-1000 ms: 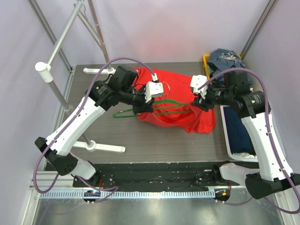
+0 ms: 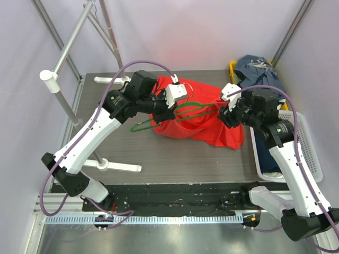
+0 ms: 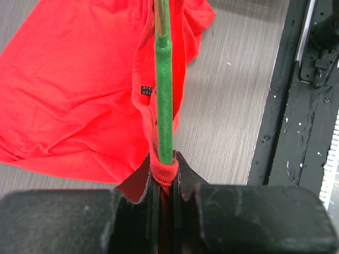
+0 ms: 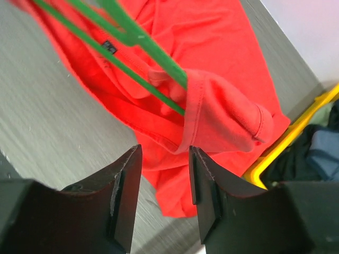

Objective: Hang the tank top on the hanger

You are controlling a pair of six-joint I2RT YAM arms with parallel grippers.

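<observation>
The red tank top [image 2: 196, 129] lies spread over the table, partly lifted around a green hanger [image 2: 197, 105]. My left gripper is shut on the hanger together with a gathered red strap around its bar. At the other side, the hanger's end [image 4: 177, 79] reaches inside a fold of red cloth [image 4: 220, 114]. My right gripper stands part open just short of that fold, its fingers [image 4: 198, 174] apart with no cloth visibly clamped between them. In the top view its fingertips are hard to make out against the cloth.
A white clothes rack [image 2: 62, 58] stands at the left, its foot [image 2: 119, 166] on the table. On the right are a white basket [image 2: 312, 153] with dark clothes and a yellow bin [image 2: 233, 71] with denim. The table's front middle is clear.
The right gripper moved slightly to the right. My left gripper and the hanger have shifted only slightly.
</observation>
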